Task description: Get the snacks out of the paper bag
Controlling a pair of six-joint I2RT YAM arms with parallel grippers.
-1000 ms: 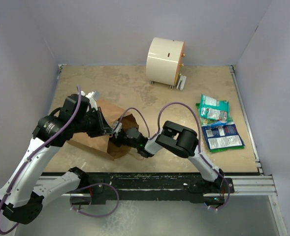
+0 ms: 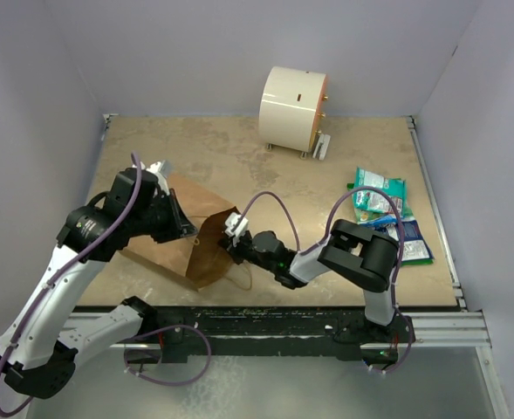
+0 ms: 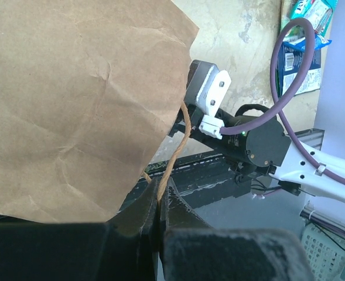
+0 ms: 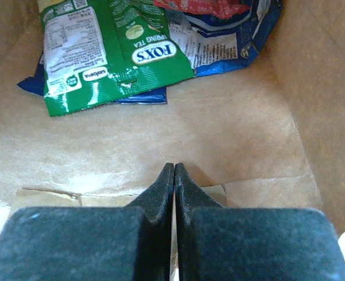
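Observation:
The brown paper bag point(image 2: 169, 244) lies on its side on the left of the table, its mouth facing right. My left gripper is shut on the bag's twisted handle point(image 3: 175, 155), which runs up from between its fingers. My right gripper is at the bag's mouth, shut with nothing visible between its fingertips. Deeper inside, in the right wrist view, lie a green Fox's packet point(image 4: 134, 55), a blue packet point(image 4: 222, 52) and a red wrapper point(image 4: 210, 7), all apart from the fingers.
On the right of the table rests a pile of snacks, with a teal packet point(image 2: 379, 188) above a dark blue one point(image 2: 414, 240). A cream cylinder point(image 2: 290, 109) stands at the back. The table's middle is bare.
My right arm has drawn back to the right, from deeper in the bag toward its mouth. The left arm stays put, and the snack pile is unchanged.

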